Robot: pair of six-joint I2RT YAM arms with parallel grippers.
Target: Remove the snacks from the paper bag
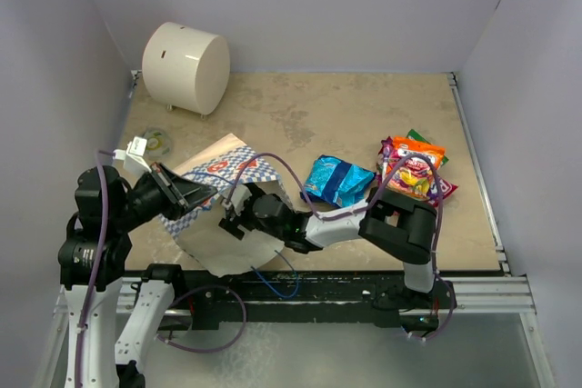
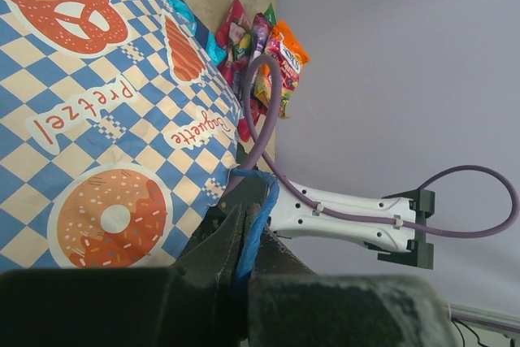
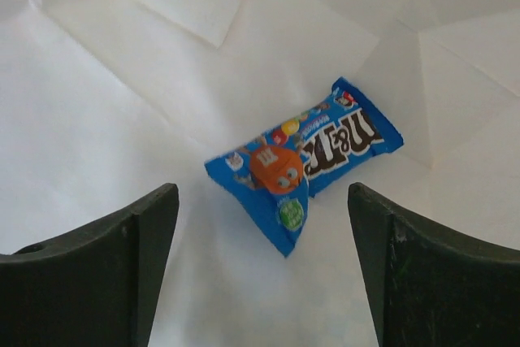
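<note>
The paper bag [image 1: 204, 241], blue-and-cream checked outside and white inside, lies on its side at the table's front left. One blue handle [image 2: 255, 237] of it runs between the fingers of my left gripper [image 1: 215, 193], which is shut on it. My right gripper is at the bag's mouth, its fingers apart and nothing gripped. Beyond those fingers, a small blue packet [image 3: 337, 142] marked "M&M's" rests on the white paper inside. In the top view this packet is hidden.
A blue snack bag [image 1: 338, 181] lies right of the paper bag. Several colourful snack packs [image 1: 411, 163] are piled farther right, near the right forearm. At the back left lies a white cylinder [image 1: 186, 68]. The table's back middle is clear.
</note>
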